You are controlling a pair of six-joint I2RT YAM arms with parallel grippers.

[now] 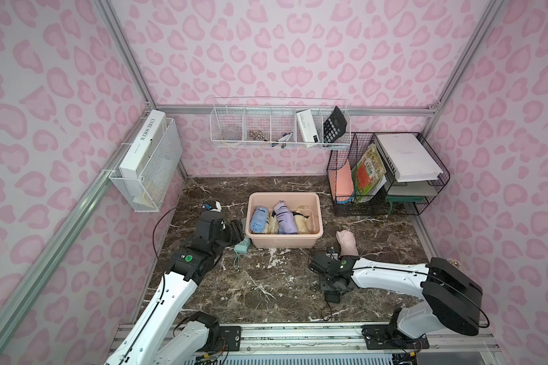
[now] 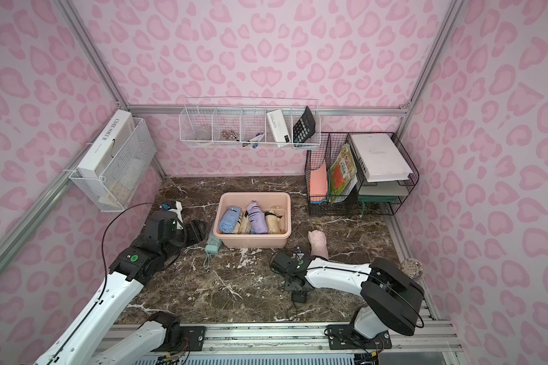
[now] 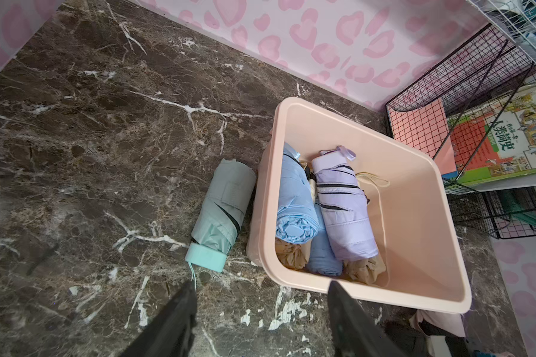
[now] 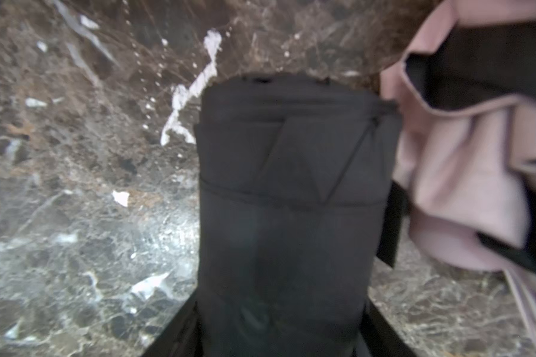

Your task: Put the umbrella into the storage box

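A pink storage box [image 1: 284,242] holds folded blue, lilac and cream umbrellas. A teal umbrella [image 3: 223,205] lies left of it, with my left gripper open above the table, nothing between its fingers. A black folded umbrella [image 4: 294,196] fills the middle of the right wrist view; my right gripper is down around it, fingers on either side, and whether they grip it is unclear. A pink umbrella [image 1: 347,242] lies to its right.
A black wire rack [image 1: 420,203] with books and files stands at the back right. White wire baskets [image 1: 255,143] hang on the back and left walls. The table's front middle is clear.
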